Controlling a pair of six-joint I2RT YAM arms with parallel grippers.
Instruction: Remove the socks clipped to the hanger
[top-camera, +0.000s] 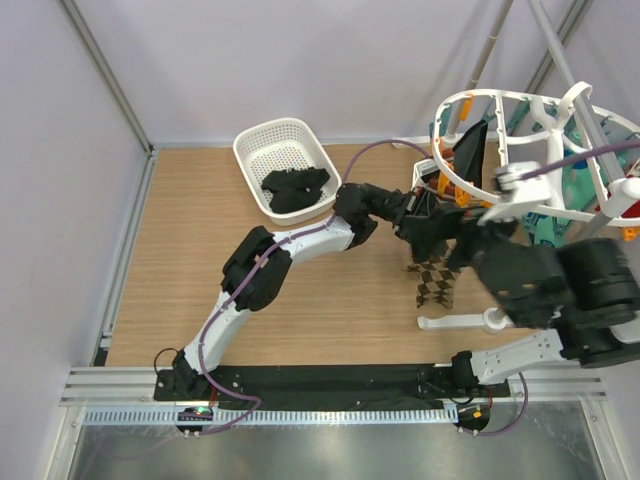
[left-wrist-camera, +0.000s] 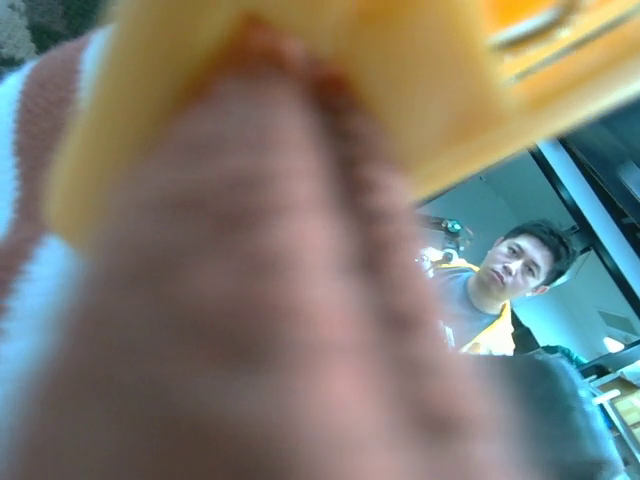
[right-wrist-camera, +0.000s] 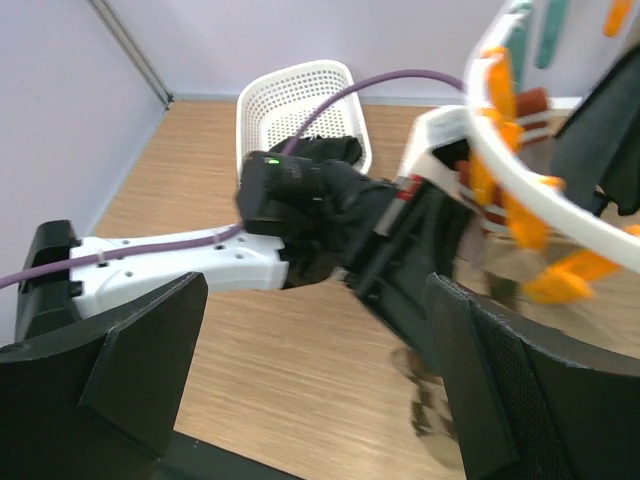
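Socks hang from orange clips on the round white hanger (top-camera: 580, 214) at the right. A brown-and-white striped sock (left-wrist-camera: 250, 300) fills much of the left wrist view, blurred, below an orange-yellow clip (left-wrist-camera: 400, 90). My left gripper (top-camera: 428, 213) is shut low at the hanger's left side, against this sock; cloth hides its fingertips. A checkered sock (top-camera: 435, 285) hangs beneath. Farther along the ring is a black sock (top-camera: 470, 152). My right gripper is open and empty, facing the left arm; in the top view it is blurred in front of the hanger.
A white basket (top-camera: 243, 160) with dark cloth (top-camera: 295, 190) inside stands at the back. The hanger's white stand foot (top-camera: 450, 322) lies on the table at right. Left of the left arm, the wooden table is clear.
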